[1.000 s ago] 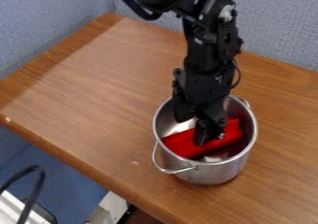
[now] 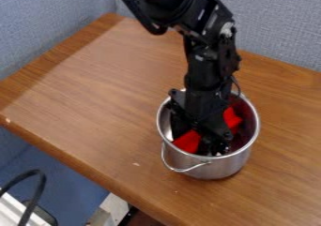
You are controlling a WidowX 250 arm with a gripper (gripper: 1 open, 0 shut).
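Note:
The black arm reaches down from the top into a metal pot (image 2: 223, 166) with a wire handle, at the lower right of the table. Its gripper (image 2: 204, 136) is inside the pot, over a red object (image 2: 187, 142) that shows on both sides of it. The fingers are dark and partly hidden, so whether they are open or shut on the red object cannot be told.
The wooden table (image 2: 88, 98) is bare to the left and right of the pot. Grey walls stand behind it. At the lower left, past the table's edge, are a black cable and a white object (image 2: 13, 211).
The gripper has moved down and left within the pot since about a second ago, and now covers more of the red object.

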